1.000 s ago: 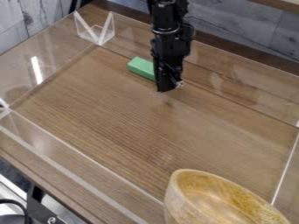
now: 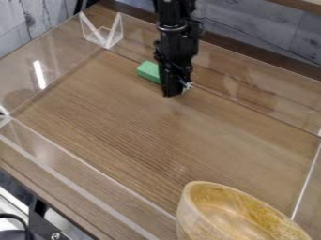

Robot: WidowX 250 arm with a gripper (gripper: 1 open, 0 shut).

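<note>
The black gripper (image 2: 172, 82) reaches down from the top centre of the camera view, low over the wooden table. A green block (image 2: 149, 70) lies just left of it, partly behind its fingers. Whether the fingers are open or shut, or touch the block, I cannot tell.
A large yellow bowl (image 2: 236, 216) sits at the bottom right edge. A clear plastic piece (image 2: 103, 32) is at the back left. The middle of the wooden table is clear.
The gripper and arm have shifted very slightly; the green block stays about where it was.
</note>
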